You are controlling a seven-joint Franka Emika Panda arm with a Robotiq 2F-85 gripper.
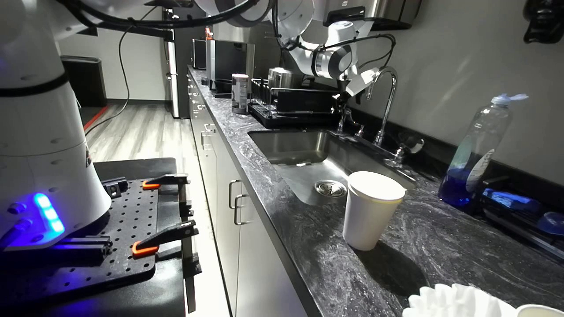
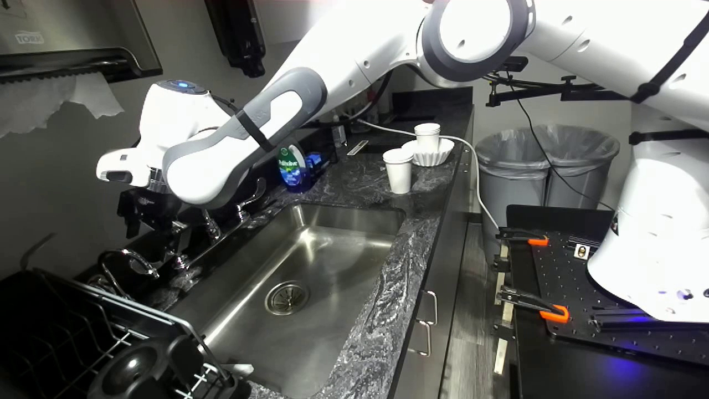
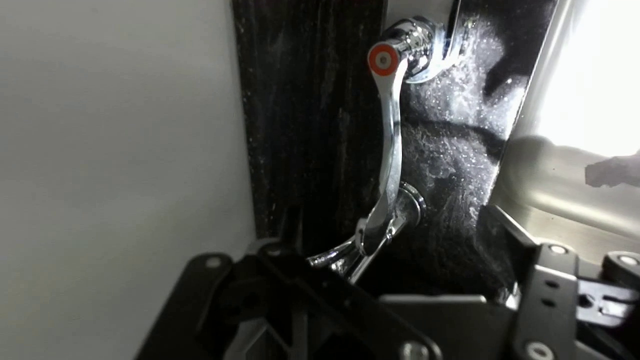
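In the wrist view my gripper is open, its two dark fingers spread wide. A chrome tap lever [image 3: 391, 129] with a red ring at its pivot runs down the picture toward the space between them. Its lower end lies near chrome parts close to the left finger; whether they touch, I cannot tell. From the second exterior view, the gripper [image 2: 152, 219] hangs over the back of the sink beside the faucet [image 2: 126, 256]. The first exterior view has it small, left of the tall curved spout [image 1: 390, 100], with its fingertips hard to make out.
The steel sink [image 1: 288, 171] has a small scrap lying in it. A black dish rack [image 1: 306, 100] stands beyond it. On the counter are a white cup [image 1: 371, 214], a blue soap bottle [image 1: 465, 174] and white paper filters [image 1: 457, 302]. The wall is close behind the faucet.
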